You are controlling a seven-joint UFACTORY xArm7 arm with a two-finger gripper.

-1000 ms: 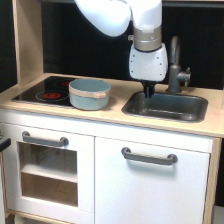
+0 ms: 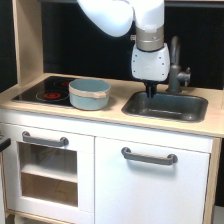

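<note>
Over the left part of the dark sink (image 2: pixel 183 101) hangs my gripper (image 2: pixel 151 89), pointing down from the white arm. Its dark fingers are small against the black background and sink, so whether they are apart or together is unclear. No object can be made out at their tips. To the left, a blue-green pot (image 2: pixel 90 95) with light handles stands at the front of the counter, apart from my gripper.
A black stove top (image 2: pixel 45 93) with red burner rings lies at the left. The dark faucet (image 2: pixel 177 65) rises close to the right of my hand. Below the counter (image 2: pixel 120 116) are an oven door (image 2: pixel 46 140) and a white cabinet door (image 2: pixel 150 185), both closed.
My arm and gripper have shifted very slightly to the right above the sink. The pot and everything else look unmoved.
</note>
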